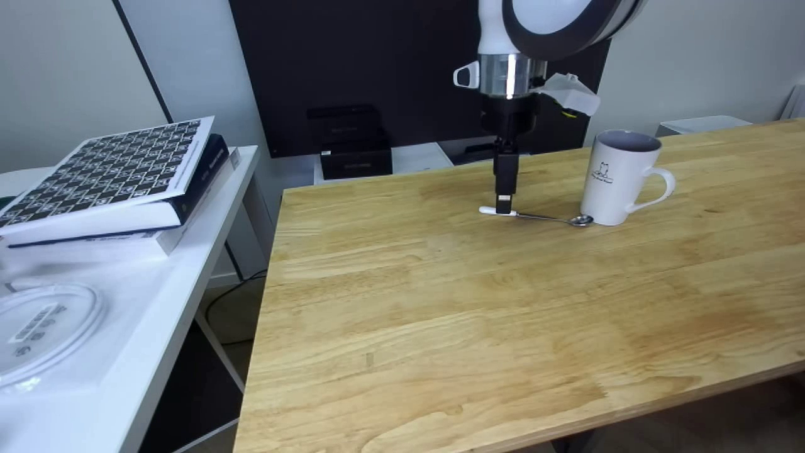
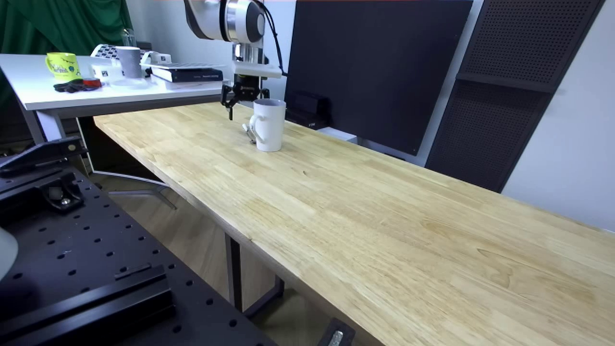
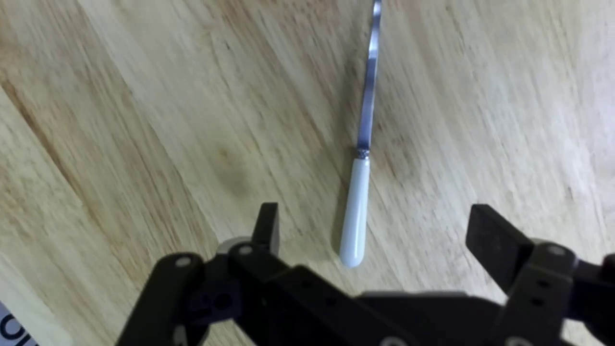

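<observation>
A thin spoon with a white handle (image 3: 355, 210) and a metal stem lies flat on the wooden table. Its metal bowl (image 1: 580, 220) rests by the foot of a white mug (image 1: 613, 181), which stands upright, grey inside, its handle to the right in exterior view 1. Above the handle end of the spoon, my gripper is open and points down. In the wrist view the handle shows between the widely parted fingers, touching neither. The spoon's bowl is out of the wrist view.
To the left, a separate white table (image 1: 113, 355) carries stacked books (image 1: 113, 170). A dark panel (image 1: 362, 68) stands behind the wooden table. The wooden tabletop (image 1: 453, 340) is bare in front of the spoon and mug.
</observation>
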